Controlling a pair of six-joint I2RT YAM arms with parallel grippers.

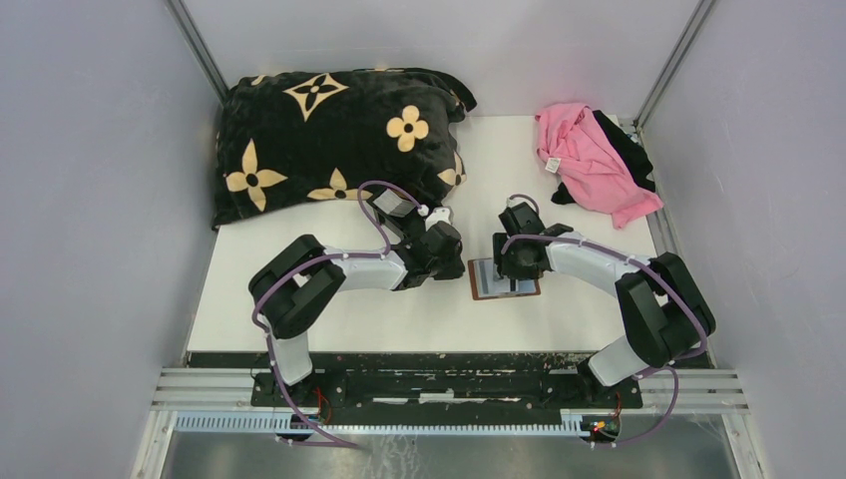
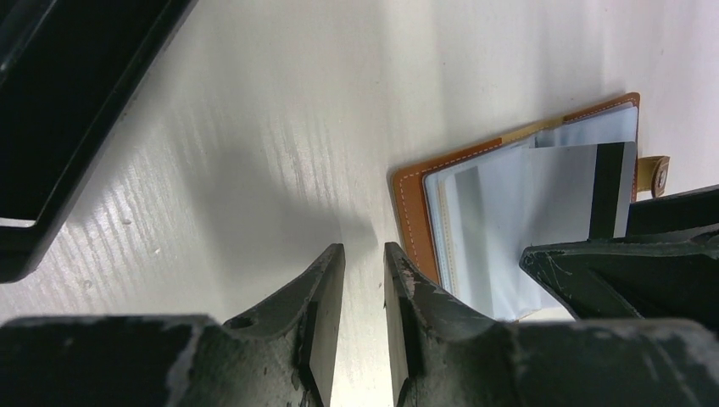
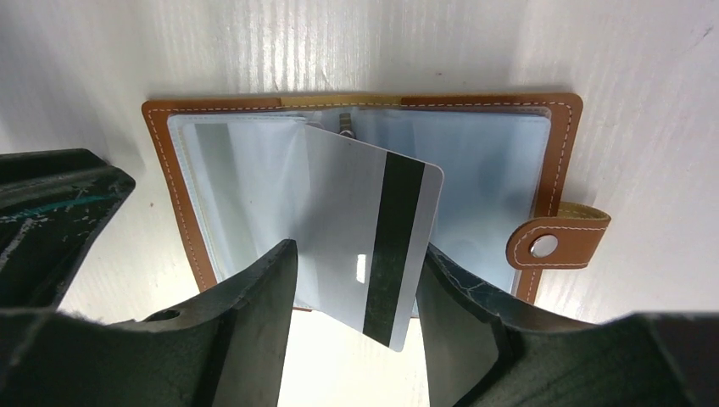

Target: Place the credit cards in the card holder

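A brown card holder (image 3: 547, 170) with clear sleeves lies open on the table. A silver card with a dark stripe lies slanted on the sleeves, also visible in the left wrist view (image 2: 560, 195). My right gripper is over it, fingertips either side of the card's lower part; whether they grip it is unclear. My left gripper is just left of the holder, with a small gap and nothing visible between its fingertips.
A dark object (image 1: 394, 205) with a silver top sits behind the left arm. A patterned black cushion (image 1: 339, 140) and pink cloth (image 1: 589, 160) lie at the back. The front table area is clear.
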